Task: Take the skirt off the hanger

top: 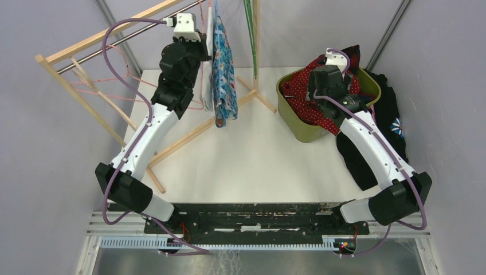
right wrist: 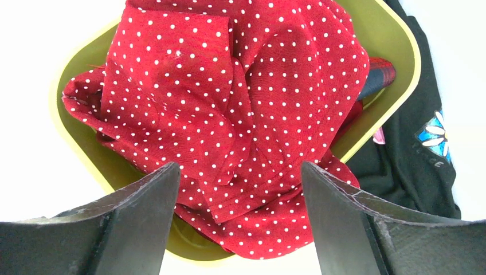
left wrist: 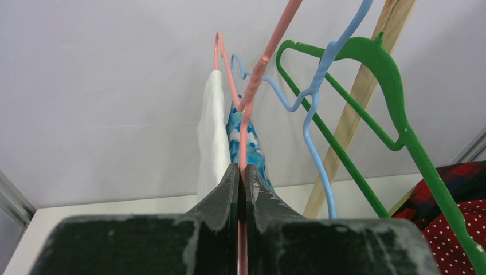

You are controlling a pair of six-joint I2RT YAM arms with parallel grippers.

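Note:
A pink hanger (left wrist: 253, 86) has my left gripper shut on its wire. From its far side hangs a white garment (left wrist: 213, 132). Behind that is a blue floral garment (top: 224, 77), near a light-blue hanger (left wrist: 312, 89); which of the two is the skirt I cannot tell. In the top view the left gripper (top: 205, 46) is just left of both garments. My right gripper is open above a red polka-dot cloth (right wrist: 286, 109), with nothing clearly between its fingers.
The cloth lies in an olive basket (top: 308, 133), beside a black garment (top: 361, 163). On the wooden rack (top: 189, 136) are a green hanger (left wrist: 395, 86) and another pink hanger (top: 109, 80). The white table (top: 252, 172) is bare at its front middle.

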